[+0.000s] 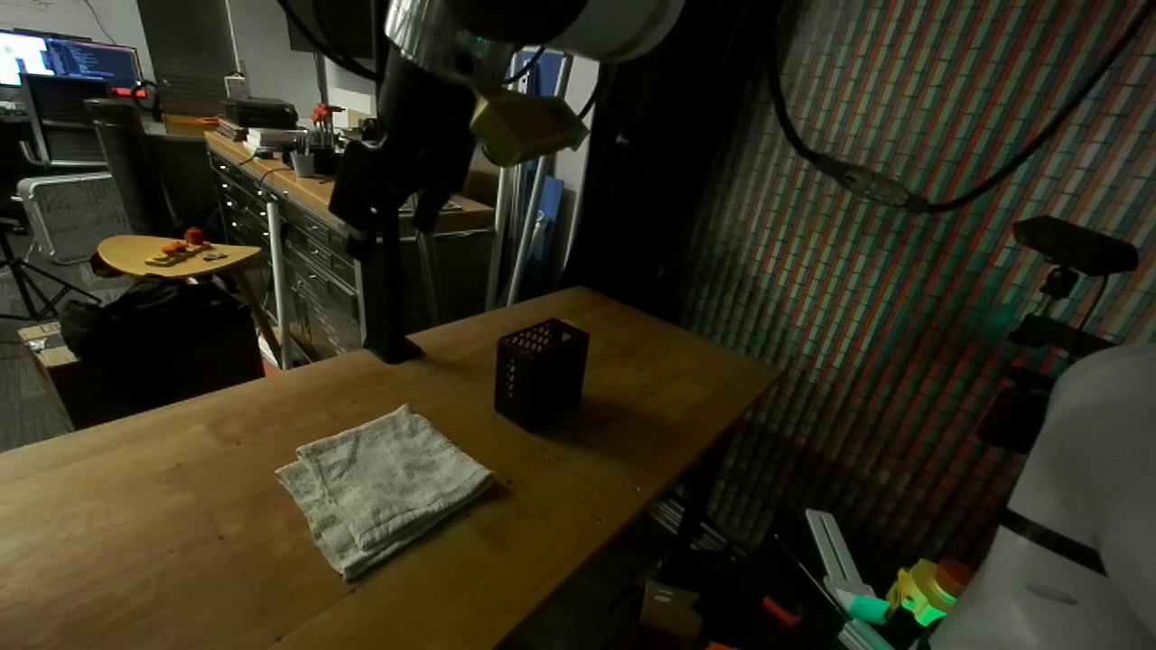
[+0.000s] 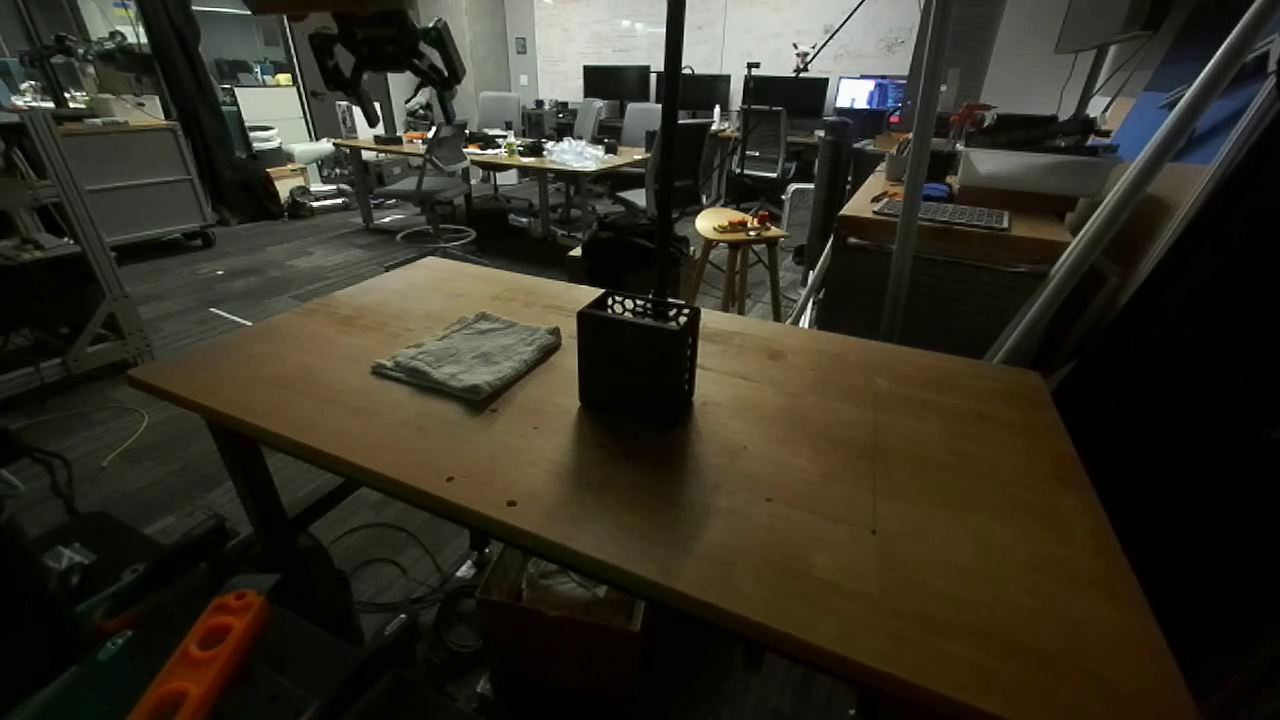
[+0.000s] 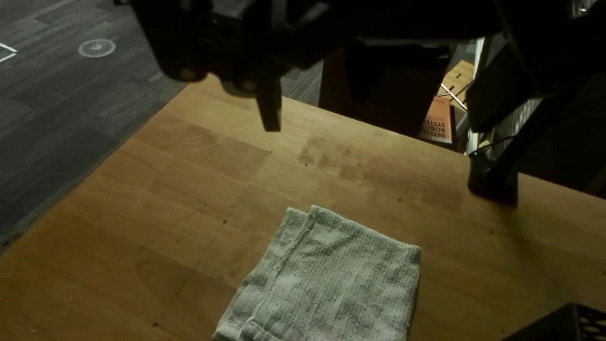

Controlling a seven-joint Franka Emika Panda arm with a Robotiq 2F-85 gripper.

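Note:
A folded pale grey-green cloth [image 1: 385, 482] lies flat on the wooden table, and the wrist view has it [image 3: 341, 278] at bottom centre. Beside it a black box with perforated sides [image 2: 636, 366] stands upright; only a corner of this box [image 3: 559, 328] enters the wrist view at bottom right. High above the tabletop, my gripper [image 2: 410, 114] hangs open and empty, clear of both things. Dark fingers [image 3: 271, 113] show widely spread across the top of the wrist view. What the box holds inside cannot be made out.
A dark upright post [image 1: 381, 282] rises from the table's far edge, near the box. Much of the wooden table [image 2: 912, 516] is bare. Past its far edge are a small round stool [image 2: 738, 226] and a drawer bench [image 1: 309, 222].

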